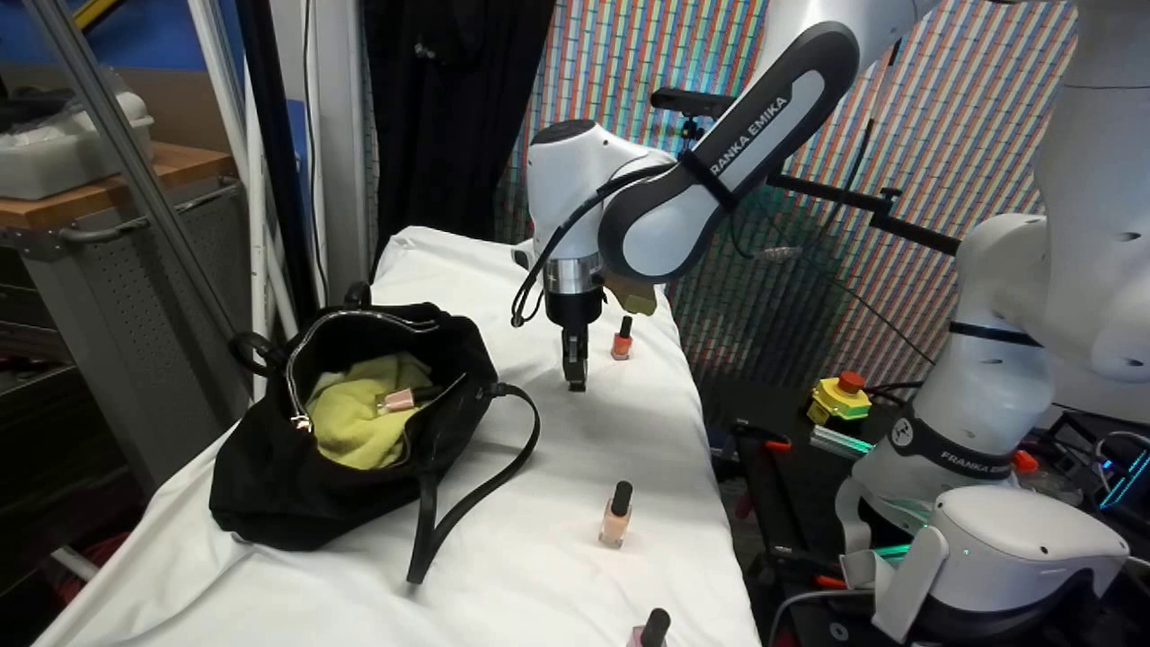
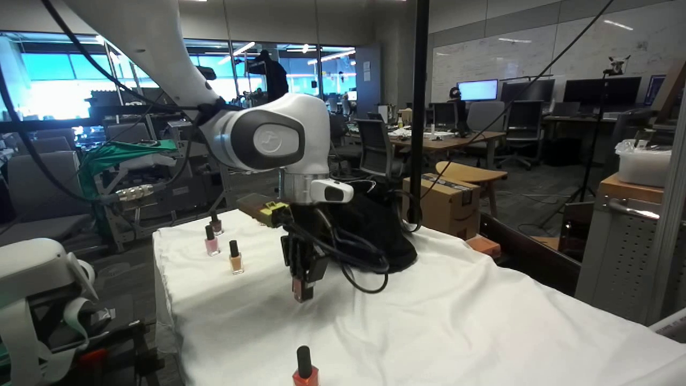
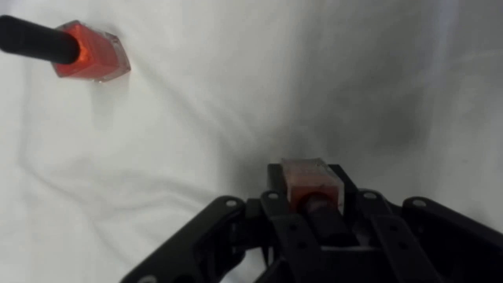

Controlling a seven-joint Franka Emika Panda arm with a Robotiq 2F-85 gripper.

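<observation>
Between the fingers of my gripper is a reddish nail polish bottle [image 3: 314, 186], its clear glass base pointing away from the hand and its dark cap toward it. In exterior view 2 the gripper [image 2: 303, 283] holds that bottle [image 2: 298, 289] over the white cloth; whether it touches the cloth I cannot tell. From exterior view 1 the gripper [image 1: 576, 379] hides the bottle. A black bag [image 1: 323, 491] lies open to the left of the gripper, with a yellow-green cloth [image 1: 361, 415] and a pink bottle [image 1: 396, 401] inside.
An orange-red bottle [image 1: 621, 345] stands upright close to the gripper. Nearer the front are a peach bottle [image 1: 614, 527] and a partly cropped bottle [image 1: 650, 630]. The bag's strap [image 1: 474, 496] trails over the white cloth [image 1: 539, 571]. Another dark bottle [image 2: 216, 224] stands at the far edge.
</observation>
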